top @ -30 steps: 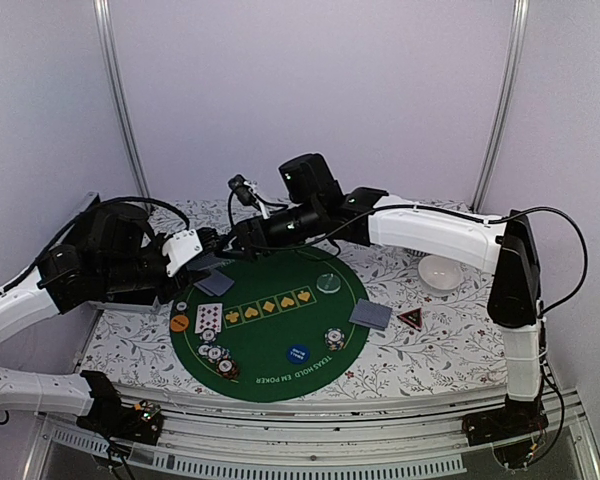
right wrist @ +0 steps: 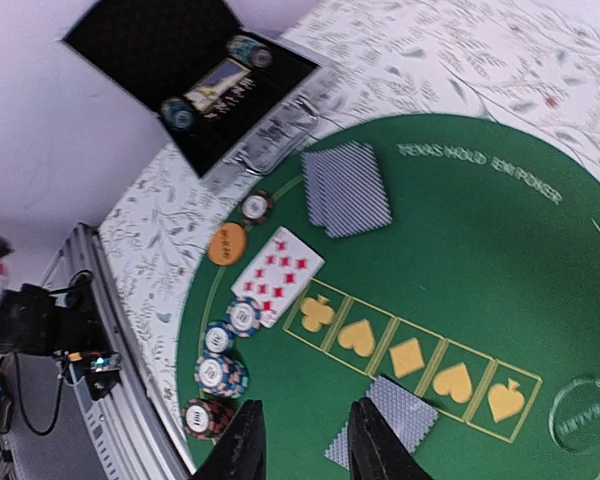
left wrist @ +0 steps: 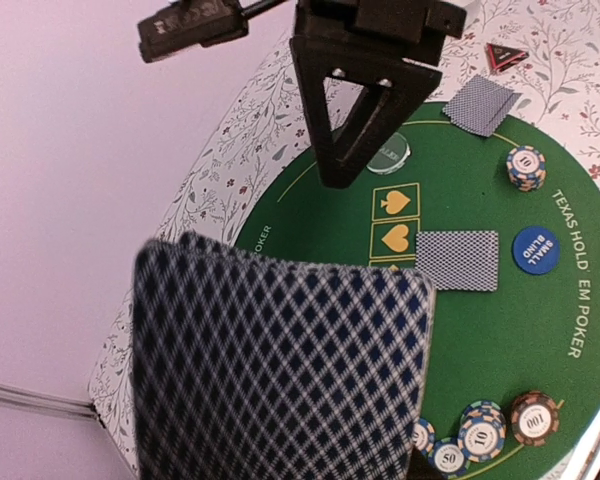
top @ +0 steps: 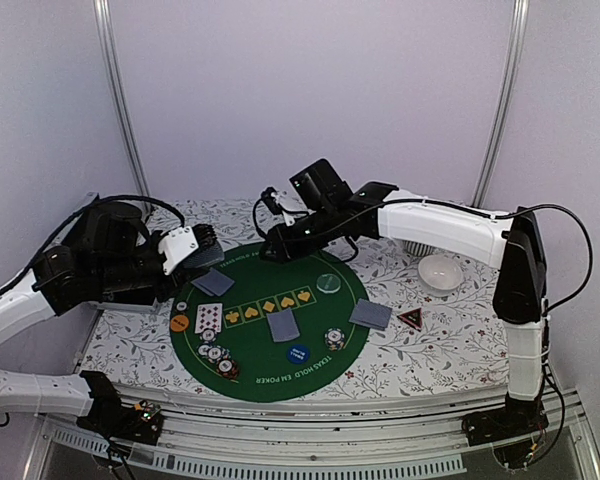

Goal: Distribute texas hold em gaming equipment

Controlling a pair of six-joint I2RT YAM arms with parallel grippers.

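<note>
My left gripper [top: 188, 262] is shut on the deck of cards [left wrist: 280, 370], held with its blue patterned back filling the lower left wrist view; the deck hides most of the fingers. Over the back of the green mat [top: 330, 375], my right gripper [top: 271, 247] is open, its fingers [right wrist: 246, 445] apart and empty. A single face-down card [top: 283, 325] is near the mat's middle, below the suit symbols; whether it rests quite flat I cannot tell. Other face-down cards lie at the mat's left [top: 212, 282] and right edge [top: 370, 314].
A face-up card [top: 208, 318], an orange disc [top: 179, 324] and chip stacks [top: 227, 368] occupy the mat's left side. A blue small blind disc [top: 298, 354] and chips [top: 335, 339] are at the front right. An open case [right wrist: 250, 110] stands left; a white bowl [top: 440, 273] is back right.
My right gripper has moved right, away from the deck. A card has appeared just below the suit symbols, where there was none a second ago. The left arm has stayed nearly still.
</note>
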